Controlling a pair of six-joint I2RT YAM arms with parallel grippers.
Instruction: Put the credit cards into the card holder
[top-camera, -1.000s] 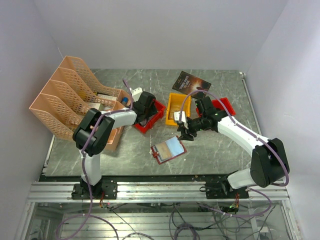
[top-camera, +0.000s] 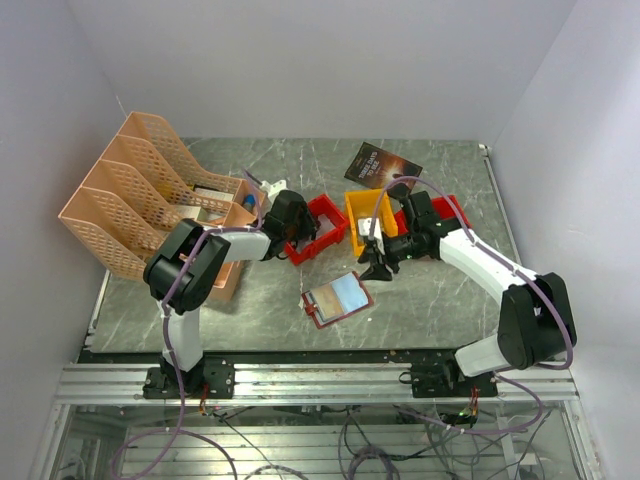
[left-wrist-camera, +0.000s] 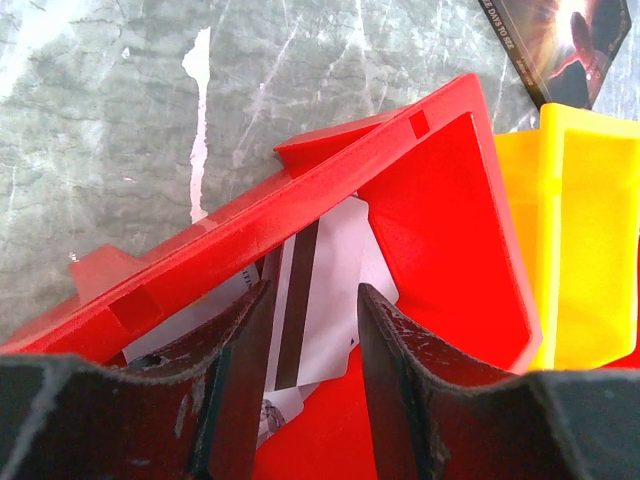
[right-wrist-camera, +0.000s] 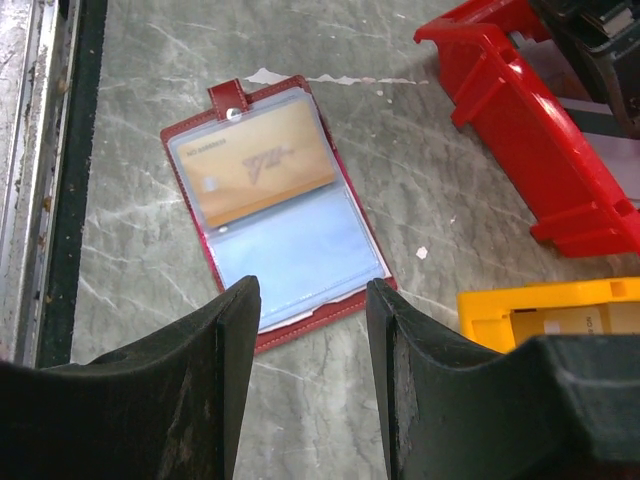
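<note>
My left gripper is down inside a red bin (left-wrist-camera: 440, 230), its fingers parted around the edge region of white cards with a dark stripe (left-wrist-camera: 325, 280); whether it grips one is unclear. My right gripper hangs open above the table near the card holder (right-wrist-camera: 290, 240), a red-edged flat wallet with a tan card and a pale pocket, lying at the front middle.
A yellow bin (top-camera: 355, 200) sits right of the red bin, with another red bin (top-camera: 452, 212) beyond it. A dark book (top-camera: 382, 165) lies at the back; a beige multi-compartment organiser (top-camera: 125, 175) fills the left.
Over the last second the left gripper has shifted slightly within the red bin, and that bin has moved a little to the right. The right arm is nearly still.
</note>
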